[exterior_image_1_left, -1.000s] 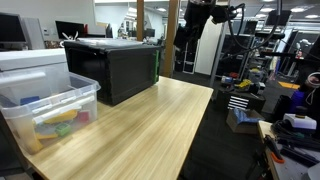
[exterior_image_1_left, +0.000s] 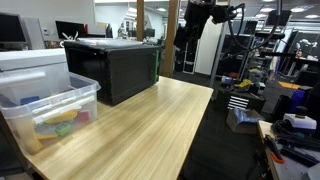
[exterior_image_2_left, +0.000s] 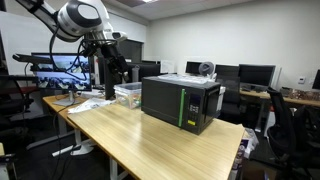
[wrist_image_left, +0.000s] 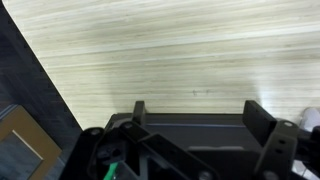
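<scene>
My gripper is open in the wrist view, its two dark fingers set wide apart with nothing held between them. It hangs high over the wooden table (exterior_image_1_left: 140, 140), well clear of the surface. In exterior view 2 the arm reaches in from the left, with the gripper (exterior_image_2_left: 122, 72) above the table. A black microwave-like box (exterior_image_2_left: 180, 105) with a green strip stands at the table's back side. Part of a dark body with a bit of green shows at the bottom of the wrist view, beyond the fingers.
A clear plastic bin (exterior_image_1_left: 50, 112) with colourful items inside stands beside the black box. Bare wood fills the middle and front of the table. Papers and a cable lie near the arm's base in exterior view 2.
</scene>
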